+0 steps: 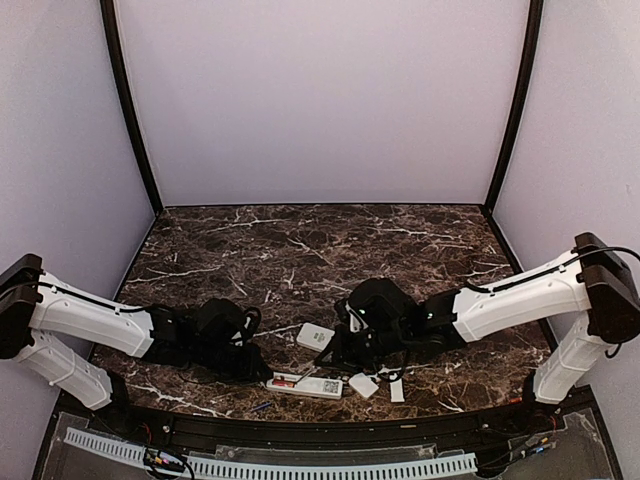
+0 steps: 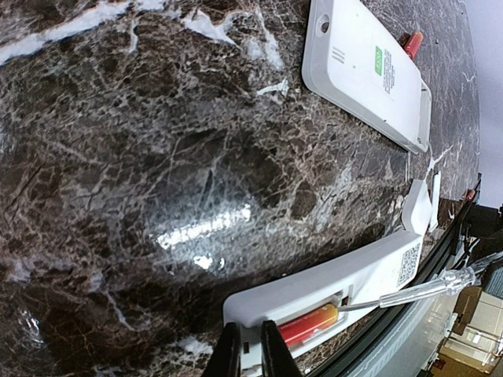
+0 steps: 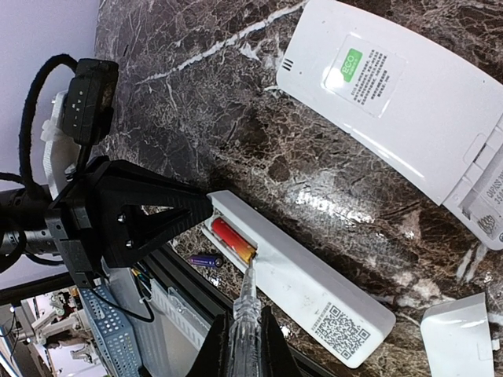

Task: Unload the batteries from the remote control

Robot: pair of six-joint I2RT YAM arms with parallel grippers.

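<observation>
The white remote [image 3: 299, 283] lies at the table's front edge, a red-and-orange battery [image 3: 232, 237] in its compartment. My right gripper is shut on a clear-handled screwdriver [image 2: 448, 283], whose tip touches the battery's end. My left gripper is at the remote's left end, fingers close together; whether anything is between them I cannot tell. A loose blue battery [image 3: 206, 259] lies beside the remote on the front side.
A larger white device [image 3: 377, 102] lies behind the remote. A small white cover [image 3: 457, 338] lies to its right, with another white piece [image 1: 396, 390] farther right. The back of the table is clear.
</observation>
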